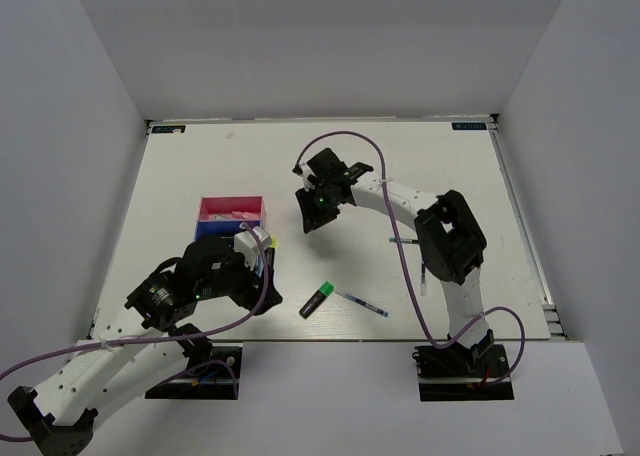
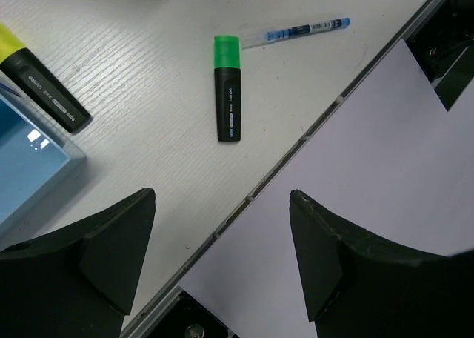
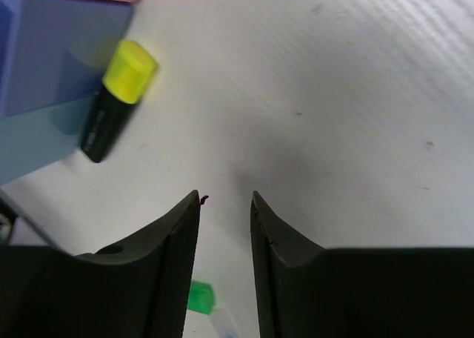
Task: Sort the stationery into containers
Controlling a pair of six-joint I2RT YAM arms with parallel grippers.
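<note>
The yellow-capped black highlighter [image 1: 270, 259] lies on the table against the right side of the blue container [image 3: 89, 41], touching or nearly so; the right wrist view shows this highlighter [image 3: 111, 112] clear of the fingers. My right gripper is part open over bare table, nothing between its fingers. Wide open, my left gripper hangs near the front edge, empty. The green-capped highlighter [image 2: 228, 93] rests on the table ahead of it, with a blue pen [image 2: 307, 29] close by. Pink containers [image 1: 231, 204] sit behind the blue ones.
Farther right on the table are a pen [image 1: 403, 240] and a pale pen [image 1: 423, 279], partly near the right arm. The left arm hides part of the front containers. Free table [image 1: 400, 156] spreads across the back and right.
</note>
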